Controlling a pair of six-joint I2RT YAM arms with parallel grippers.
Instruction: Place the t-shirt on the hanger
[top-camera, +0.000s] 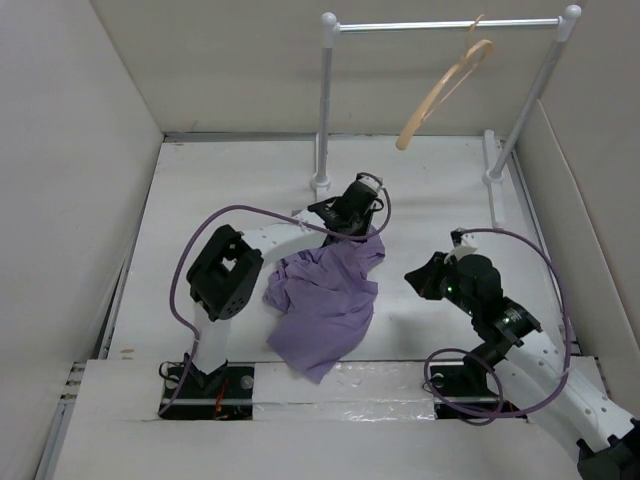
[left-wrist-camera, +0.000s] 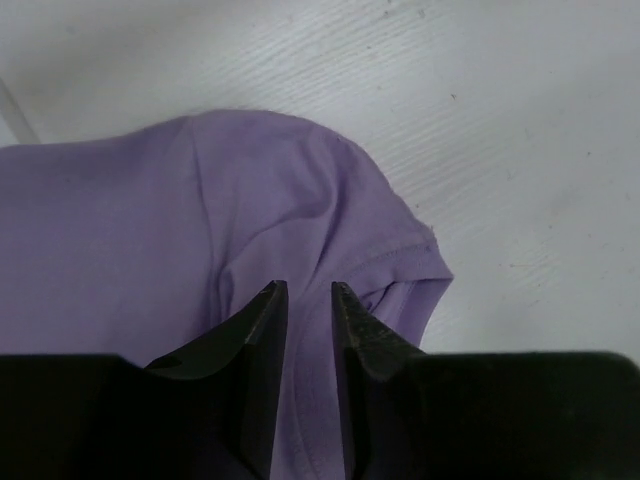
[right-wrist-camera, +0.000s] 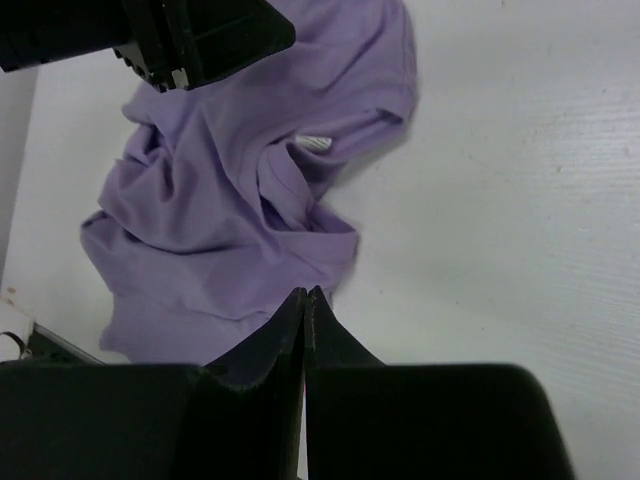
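The purple t shirt (top-camera: 320, 310) lies crumpled on the white work surface between the arms. My left gripper (top-camera: 350, 225) hovers over its upper part; in the left wrist view its fingers stand a little apart over the cloth, with nothing visibly held. My right gripper (top-camera: 425, 278) is right of the shirt, apart from it; in the right wrist view its fingertips meet or nearly meet, with cloth visible beyond. The wooden hanger (top-camera: 435, 90) hangs from the rail at the top.
A white rack (top-camera: 400, 26) with two posts stands at the back, walls on both sides. The surface right of the shirt (top-camera: 420, 190) is clear.
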